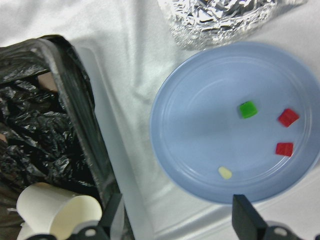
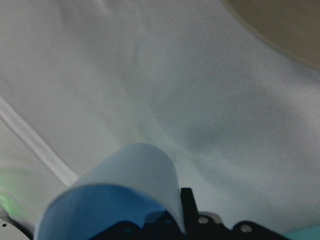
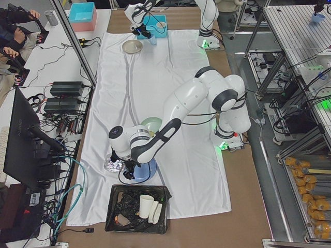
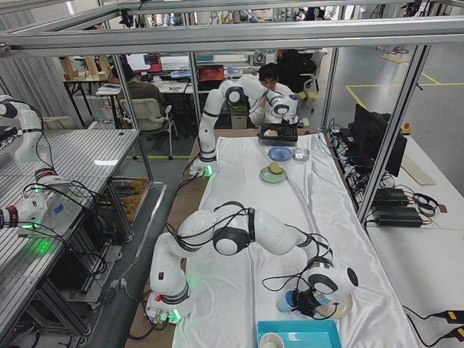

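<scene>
My left gripper is open above the blue plate (image 1: 220, 125), which holds a green cube (image 1: 248, 109), red pieces (image 1: 288, 117) and a pale bit (image 1: 224, 172). A black-lined bin (image 1: 35, 125) beside it holds a white cup (image 1: 58, 210) lying tilted, clear of the fingers. Foil (image 1: 225, 20) lies beyond the plate. At the other end, a blue cup (image 2: 110, 200) is at my right gripper (image 4: 308, 297), with one black finger against its wall; the other is hidden, so the grip is unclear.
A green plate (image 4: 272, 174) with a yellow item sits near the blue plate. A beige bowl (image 3: 132, 46) and a turquoise tray (image 4: 297, 336) are by the right arm. The cloth's middle (image 3: 150, 82) is clear.
</scene>
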